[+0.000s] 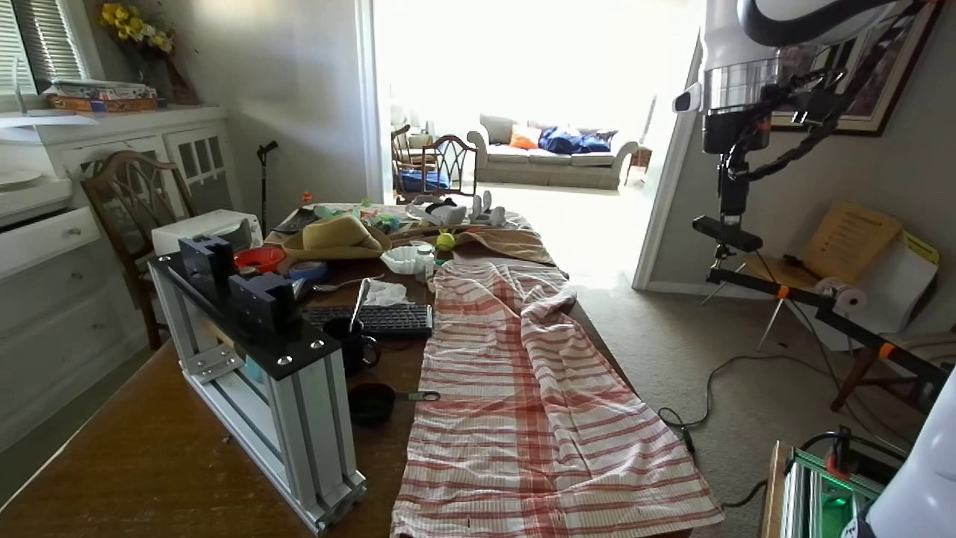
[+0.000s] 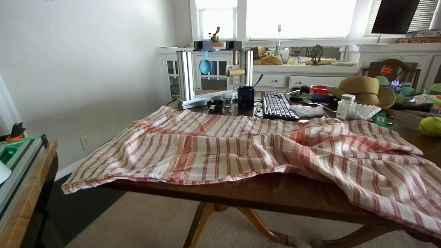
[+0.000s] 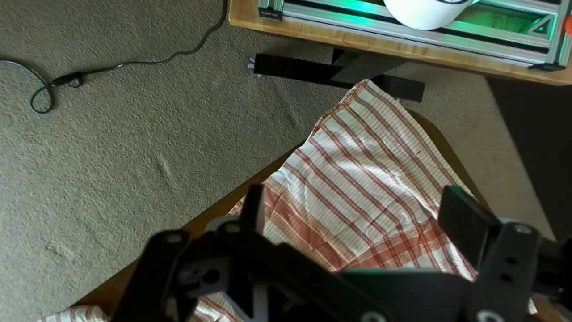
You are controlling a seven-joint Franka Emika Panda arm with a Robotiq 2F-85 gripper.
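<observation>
My gripper stands wide open in the wrist view, and its two dark fingers are far apart with nothing held between them. Below it lies a white cloth with red stripes (image 3: 370, 177), spread over a corner of the wooden table. In exterior view 1 the gripper (image 1: 733, 193) hangs high to the right of the table, well clear of the cloth (image 1: 529, 385). Wrinkles and folds run along the cloth, and in exterior view 2 the cloth (image 2: 223, 153) covers the near side of the table. The gripper is out of sight there.
An aluminium rack (image 1: 309, 430) stands on the table's left side, with a dark mug (image 1: 356, 345), a black measuring cup (image 1: 372, 403) and a keyboard (image 1: 385, 320) close by. Farther back sit a straw hat (image 1: 336, 237) and clutter. A cable (image 3: 155, 61) crosses the carpet.
</observation>
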